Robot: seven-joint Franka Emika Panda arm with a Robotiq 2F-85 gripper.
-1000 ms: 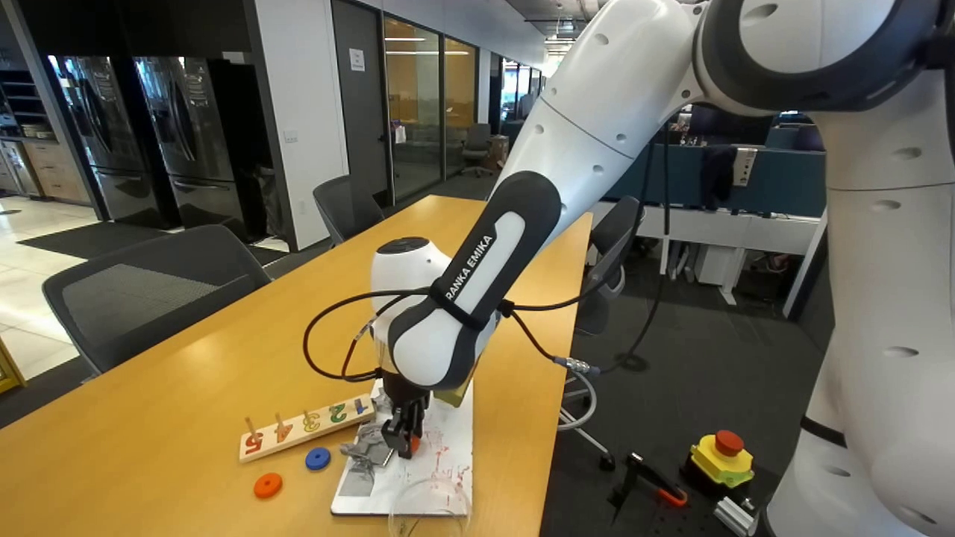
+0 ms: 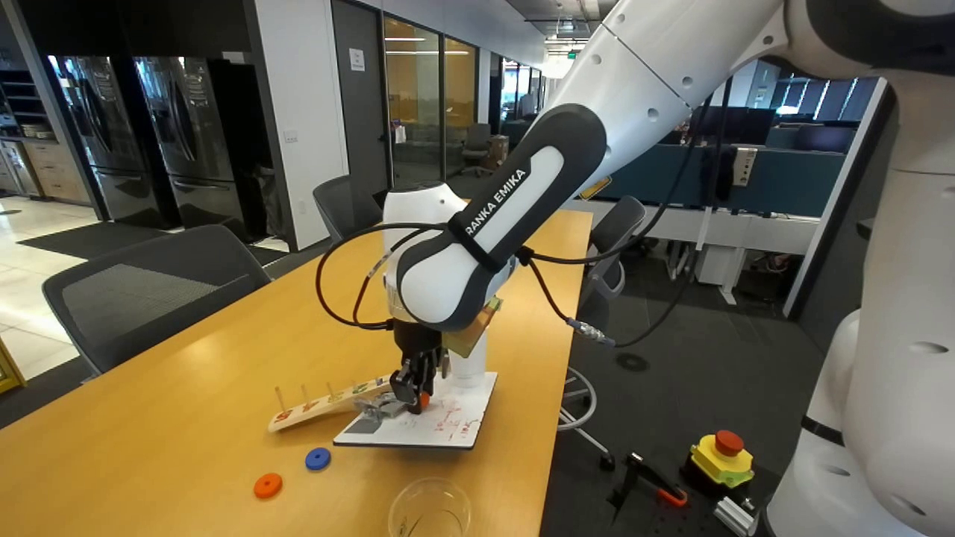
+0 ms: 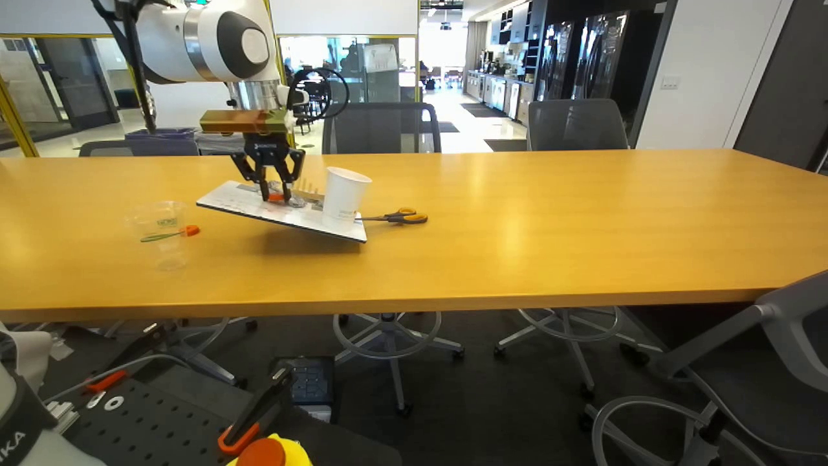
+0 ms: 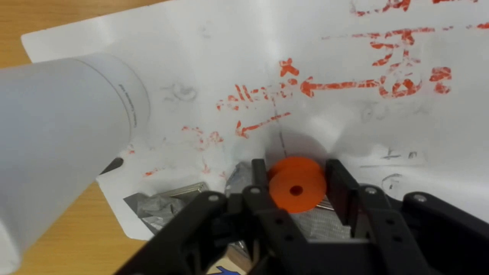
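My gripper is shut on an orange round piece (image 4: 298,185) with a small centre hole, over the white board (image 4: 256,59). Red handwriting and grey tape cover parts of the board. In exterior view 2 the board (image 3: 248,203) hangs tilted off the table, its right end lower, with a shadow beneath; my gripper (image 3: 276,194) is above its left half. On its lower end leans a white paper cup (image 3: 343,198). How the orange piece is fixed to the board is hidden. A wooden peg strip (image 2: 327,404) sits tilted, one end raised beside the board.
A blue ring (image 2: 318,459) and an orange ring (image 2: 268,486) lie loose on the table (image 2: 179,465). A clear cup (image 2: 430,510) stands at the near edge. Orange-handled scissors (image 3: 403,217) lie by the paper cup. The table's right half in exterior view 2 is clear.
The gripper has risen and moved away from exterior view 1's camera, and the board came up with it. The peg strip, flat before, has shifted and tilted. The loose rings have not moved.
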